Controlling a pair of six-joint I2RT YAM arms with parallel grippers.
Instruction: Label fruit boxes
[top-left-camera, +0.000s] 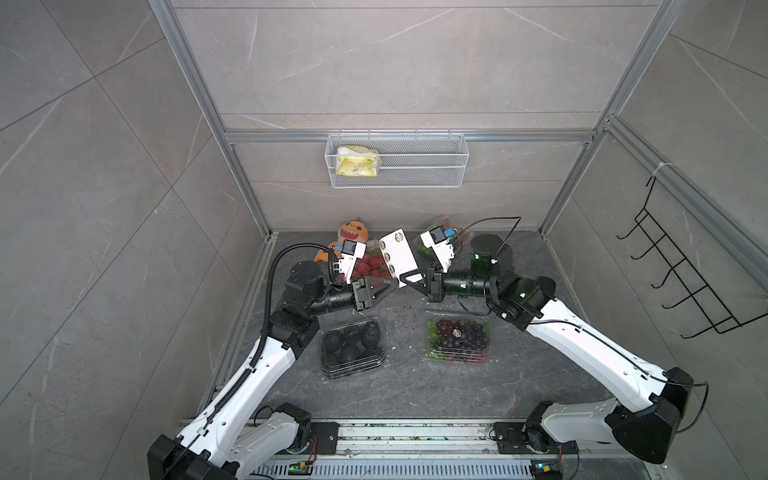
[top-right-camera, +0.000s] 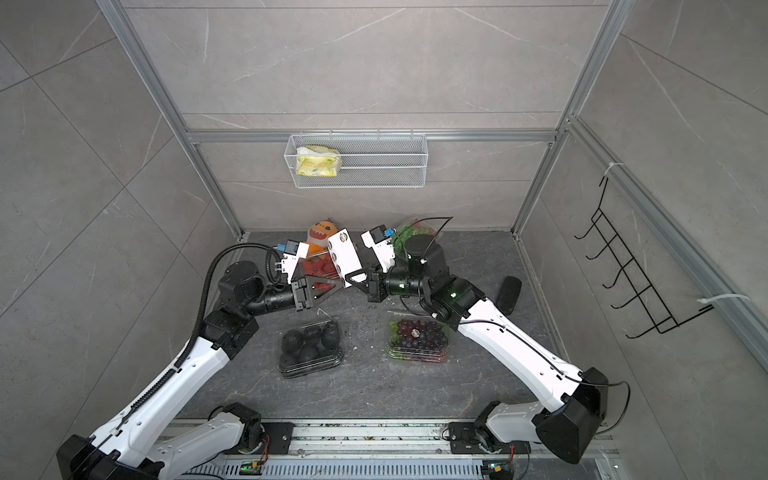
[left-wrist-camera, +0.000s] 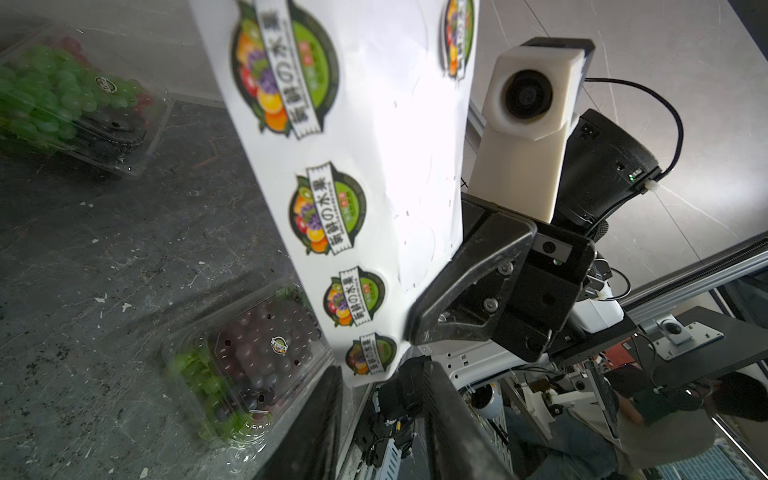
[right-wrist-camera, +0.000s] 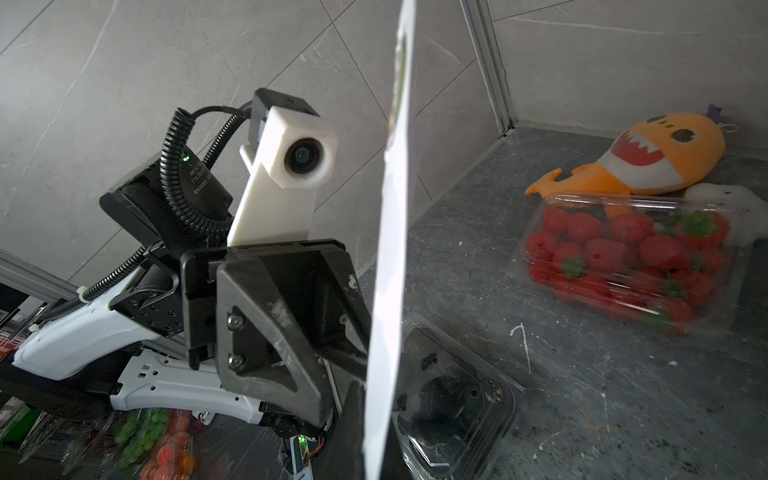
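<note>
A white sheet (top-left-camera: 399, 257) of round fruit labels stands in the air between the arms. My right gripper (top-left-camera: 406, 277) is shut on its lower edge. In the left wrist view several labels (left-wrist-camera: 328, 209) run down the sheet's left edge. My left gripper is open, its fingertips close under the sheet's bottom label; contact cannot be told. A grape box (top-left-camera: 457, 336) with a label on its lid lies at the front right. A box of dark fruit (top-left-camera: 352, 349) sits front left, strawberries (right-wrist-camera: 624, 256) behind it. Another labelled box, of green grapes (left-wrist-camera: 72, 96), stands at the back.
An orange shark toy (right-wrist-camera: 668, 152) lies behind the strawberries. A wire basket (top-left-camera: 424, 160) with a yellow packet (top-left-camera: 357, 161) hangs on the back wall, a black hook rack (top-left-camera: 680, 264) on the right wall. Bare tabletop (top-left-camera: 408, 384) shows at the front.
</note>
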